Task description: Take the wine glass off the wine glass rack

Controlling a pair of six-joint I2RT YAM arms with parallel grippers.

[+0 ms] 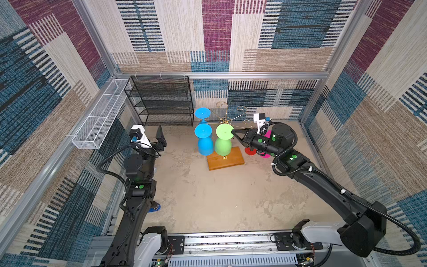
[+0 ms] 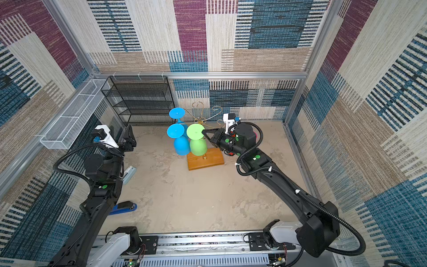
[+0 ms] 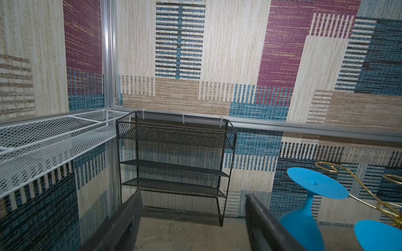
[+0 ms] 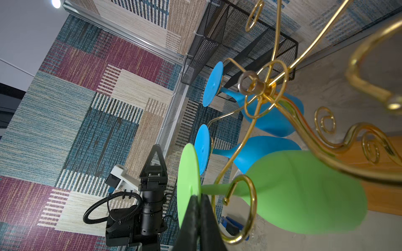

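A gold wire rack on a wooden base point(image 1: 213, 162) holds upside-down glasses: a green one point(image 4: 305, 190) and blue ones point(image 1: 205, 146); partly hidden, red point(image 1: 250, 151) and pink ones stand on the floor to its right. My right gripper point(image 1: 233, 132) is shut at the green glass's round foot point(image 4: 186, 175), its fingertips on or against the foot's edge beside a gold loop; whether the rim is between them I cannot tell. My left gripper point(image 1: 161, 135) stands apart at the left, open with nothing between its fingers.
A black mesh shelf point(image 3: 175, 167) stands at the back left, a white wire basket point(image 1: 97, 124) along the left wall. A blue tool point(image 2: 124, 207) lies by the left arm. The front middle floor is clear.
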